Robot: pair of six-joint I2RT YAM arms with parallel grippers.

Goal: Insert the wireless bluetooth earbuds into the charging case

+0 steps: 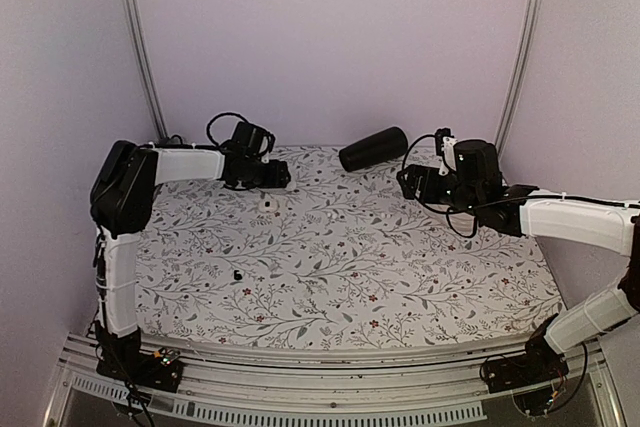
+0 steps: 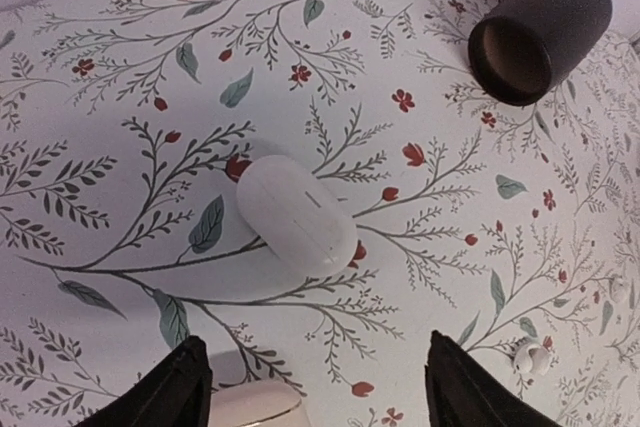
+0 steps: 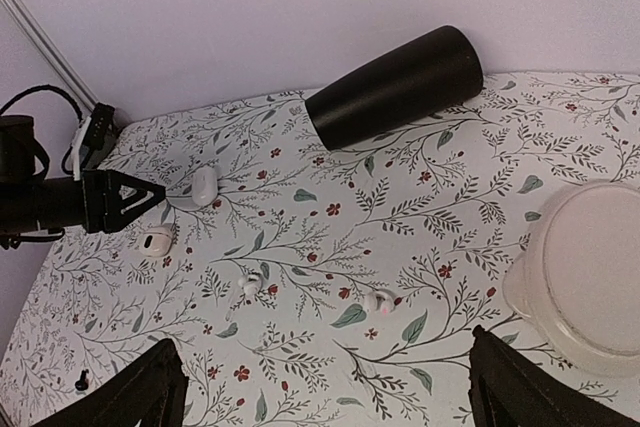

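A white rounded oblong (image 2: pixel 296 215) lies in the middle of the left wrist view, with a second white case-like piece (image 2: pixel 255 406) below it, partly cropped. My left gripper is open above them, raised at the back left of the table (image 1: pixel 330 277). Small white earbuds (image 3: pixel 251 284) lie apart on the patterned surface. My right gripper (image 1: pixel 420 183) hangs open at the right, nothing between its fingers.
A black cylinder (image 1: pixel 372 149) lies at the back centre. A round white object (image 3: pixel 600 277) sits at the right. A small dark item (image 1: pixel 238 275) lies at front left. The front middle is clear.
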